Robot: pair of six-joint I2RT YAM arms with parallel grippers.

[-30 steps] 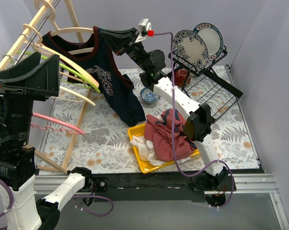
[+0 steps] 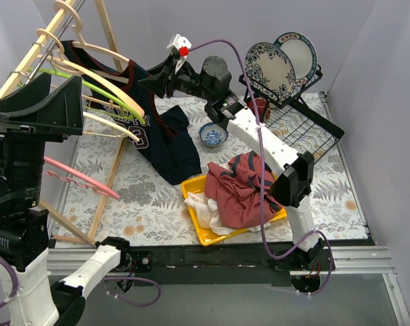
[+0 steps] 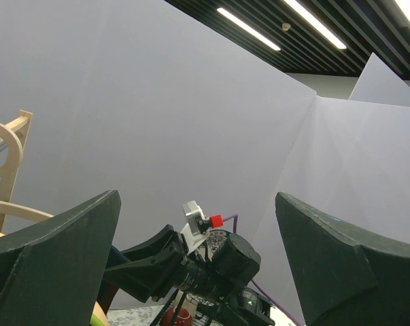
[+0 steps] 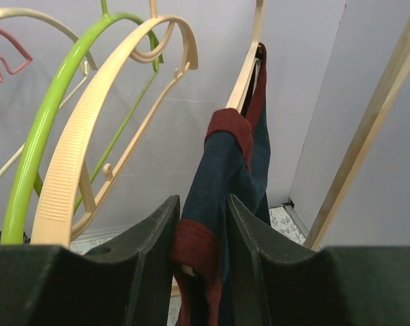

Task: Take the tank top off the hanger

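Note:
A navy tank top [image 2: 169, 151] with maroon trim hangs on a wooden hanger [image 2: 104, 49] at the back of the rack. In the right wrist view its shoulder strap [image 4: 218, 159] still covers the hanger's end, and a small bit of wood peeks out at the maroon edge. My right gripper [image 2: 150, 83] is open, its two fingers [image 4: 150, 261] to either side of the strap; whether they touch the cloth I cannot tell. My left gripper [image 2: 82, 105] stands open at the left front, high up and away from the garment, with nothing between its fingers.
Several empty hangers, including a green one [image 4: 38, 146] and a pink one [image 2: 82, 178], crowd beside the garment. On the table are a yellow basket [image 2: 203, 234] with cloths, a blue bowl [image 2: 213, 134] and a dish rack [image 2: 300, 130] with plates.
My right gripper has dipped and shifted slightly left by the shoulder. The tank top's body has swung and turned, folding its printed front. Hangers sway; the left arm stays still.

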